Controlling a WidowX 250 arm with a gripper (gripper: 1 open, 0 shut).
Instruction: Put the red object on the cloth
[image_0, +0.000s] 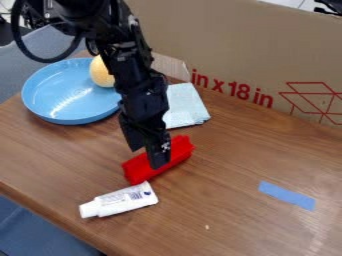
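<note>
On the wooden table lies the red object, long and slanting from lower left to upper right. My gripper reaches down over its middle and covers part of it. The dark fingers overlap the red surface from this angle, so the gap between them is hard to make out; I see no sign of the red object being lifted. Behind the arm, the pale cloth lies flat, apart from the red object and partly hidden by the gripper's body.
A white tube rests just in front of the red object. At the left back stands a blue plate, with a yellowish round thing beside the arm. A cardboard box closes off the back. Blue tape marks the mostly clear right side.
</note>
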